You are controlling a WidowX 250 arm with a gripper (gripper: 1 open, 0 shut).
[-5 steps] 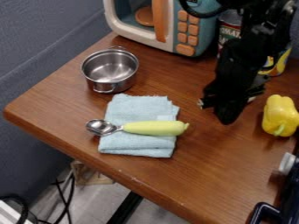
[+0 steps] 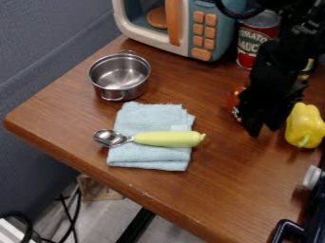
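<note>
My black gripper (image 2: pixel 260 114) is low over the right side of the wooden table, just left of a yellow bell pepper (image 2: pixel 303 129). A small red object (image 2: pixel 237 98) shows partly behind its fingers; I cannot tell whether it is held or whether the fingers are open. A pale blue folded cloth (image 2: pixel 146 161) lies at the middle, with a yellow-handled scoop (image 2: pixel 172 139) across it.
A steel pot (image 2: pixel 120 74) stands at the left. A toy microwave (image 2: pixel 203 36) and a tomato can (image 2: pixel 254 38) are at the back. A black object (image 2: pixel 302 223) sits at the lower right. The table's left part (image 2: pixel 64 119) has the steel pot on it.
My gripper has moved to the right, toward the pepper, and the red object now shows beside it. The pot, cloth and scoop are unchanged.
</note>
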